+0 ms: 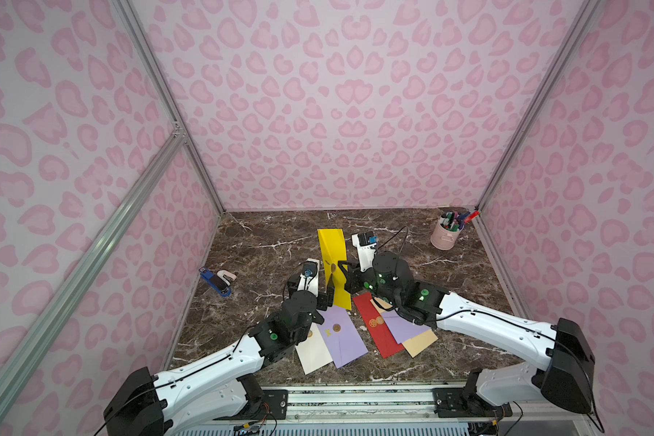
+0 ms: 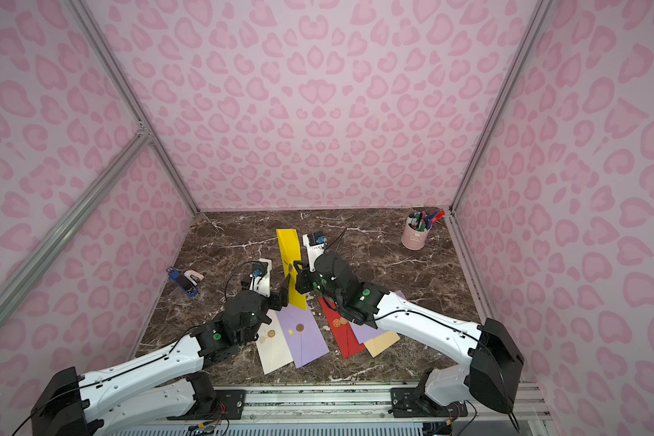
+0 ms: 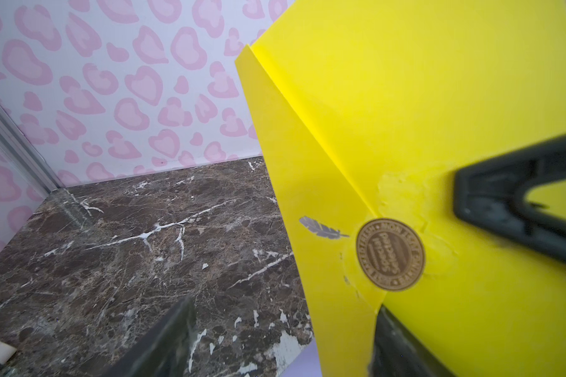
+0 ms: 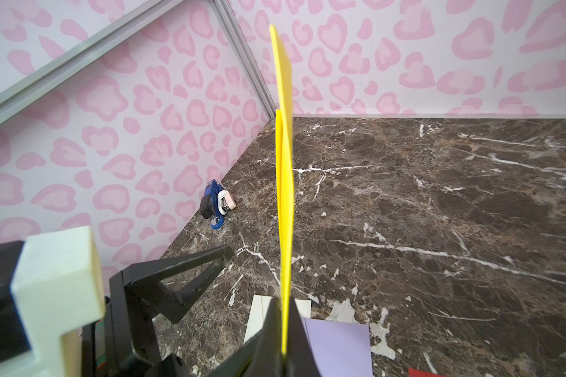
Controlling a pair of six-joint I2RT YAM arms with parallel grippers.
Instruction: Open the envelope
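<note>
The yellow envelope point(image 1: 333, 247) is held upright above the table, edge-on in the right wrist view. My right gripper is shut on it, the thin paper running between its fingers. Facing my left wrist camera is a narrow flap point(image 3: 295, 188) with a feather print; its upper edge stands slightly off the envelope body. A round brown seal point(image 3: 390, 254) sits at that flap's edge. My left gripper is open; one blurred finger point(image 3: 169, 339) lies left of the flap, while the other meets its right edge. Whether that fingertip is underneath, I cannot tell.
Below lie a white envelope point(image 1: 312, 354), a lilac envelope point(image 1: 345, 338) and a red envelope point(image 1: 376, 327), with more at their right. A pen cup point(image 1: 444, 234) stands back right; a blue object point(image 1: 216, 282) lies left. The table's back is clear but for the pen cup.
</note>
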